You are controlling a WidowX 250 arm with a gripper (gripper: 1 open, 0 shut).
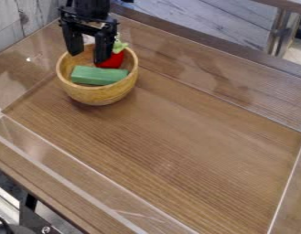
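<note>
My gripper (89,46) is open, its black fingers pointing down over the back left of a round wooden bowl (96,93) at the upper left of the table. In the bowl lie a green block (99,76) toward the front and a red object (112,59) at the back right, with a pale green leafy top. Whether a finger touches anything in the bowl I cannot tell.
The wooden table (183,151) is clear to the right and in front of the bowl. A pale wall (21,23) stands at the back left, close behind the bowl.
</note>
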